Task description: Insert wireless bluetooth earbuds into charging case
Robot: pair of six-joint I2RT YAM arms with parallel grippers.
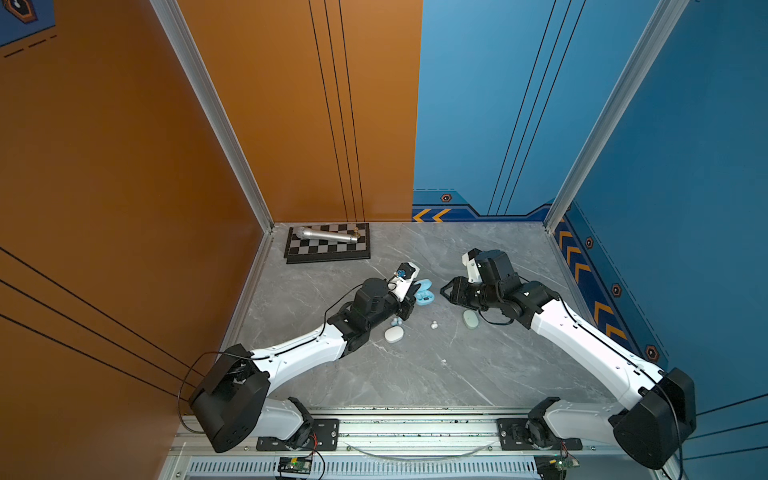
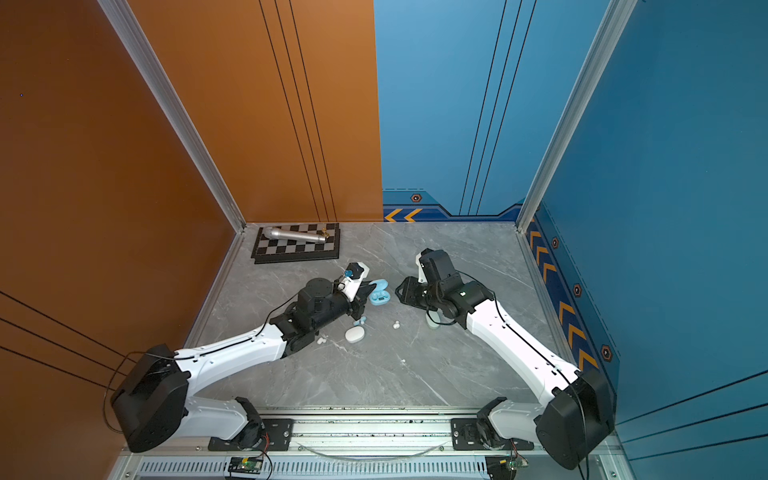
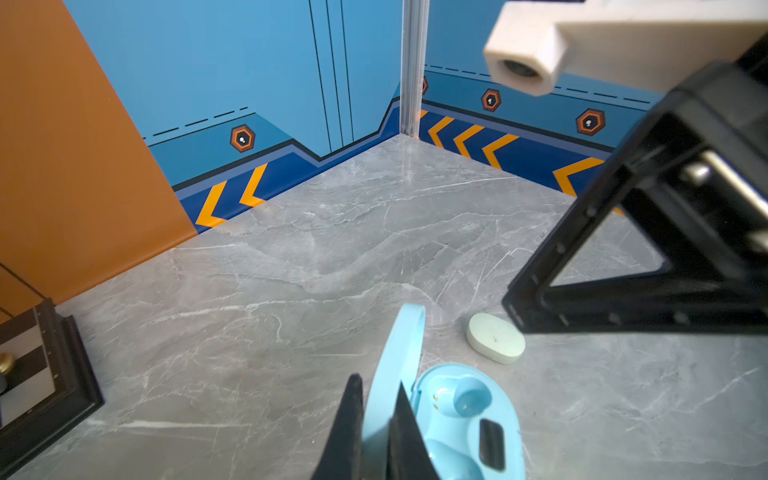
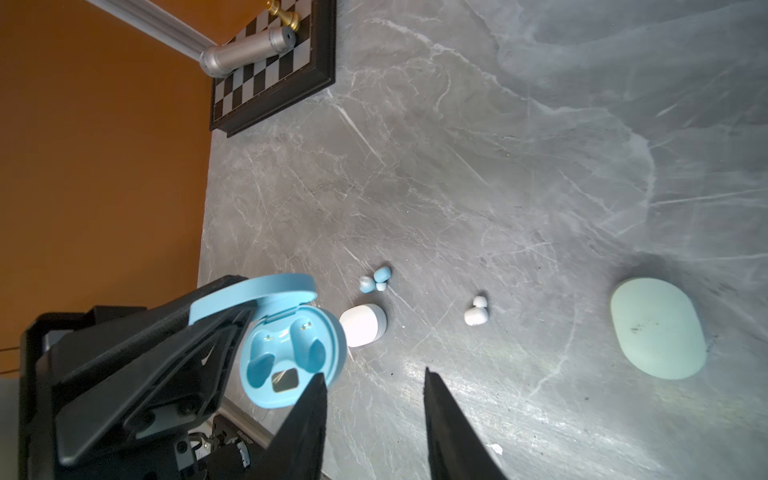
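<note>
My left gripper is shut on the raised lid of the blue charging case (image 3: 499,412), lid open and held above the table. Its wells look empty in the right wrist view. My right gripper is open beside the case, nothing between its fingers. On the table lie blue earbuds (image 4: 382,274), white earbuds (image 4: 476,315), a white case (image 4: 361,324) and a mint case (image 4: 657,326).
A chessboard (image 1: 326,253) with a silver cylinder (image 1: 325,235) sits at the back left. Walls bound the table (image 1: 512,368) at back and sides. The back-middle surface is clear.
</note>
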